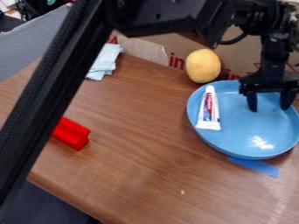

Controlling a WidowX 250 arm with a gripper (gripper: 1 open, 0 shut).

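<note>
A blue plate (243,131) lies on the right of the wooden table, with a white toothpaste tube (209,109) on its left part. My black gripper (267,102) is over the plate's back right part, to the right of the tube, its fingers apart with nothing seen between them. A yellow round object (202,66) sits behind the plate. A red object (70,132) lies at the left, partly hidden by the dark arm.
A folded pale cloth (101,61) is at the back left. Cardboard (170,45) stands behind. The middle and front of the table (135,166) are clear apart from blue tape by the plate.
</note>
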